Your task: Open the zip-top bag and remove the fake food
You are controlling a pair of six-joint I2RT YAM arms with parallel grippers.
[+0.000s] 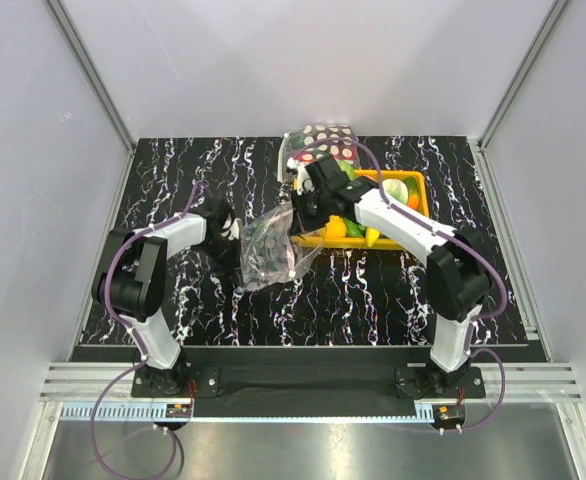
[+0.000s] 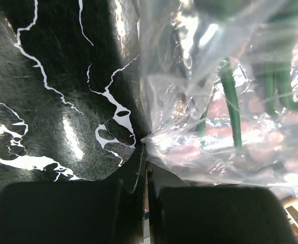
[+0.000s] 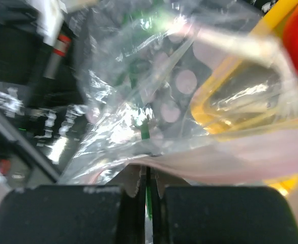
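A clear, wrinkled plastic bag (image 1: 266, 250) with faint pink dots stretches between my two grippers over the black table. My left gripper is shut at the bag's left edge, with the film pinched at its fingertips. Narrow green strips (image 2: 231, 104) show through the film. Higher up, my right gripper is shut on the bag's edge; a green strip runs down between its fingers. No food can be made out inside the visible part of the bag; the right gripper hides part of it from above.
Behind the right arm stands a yellow bin (image 1: 425, 195) of colourful fake food, partly covered by that arm. Another bag (image 1: 331, 135) with white dots on red lies at the back. The table's front right is clear.
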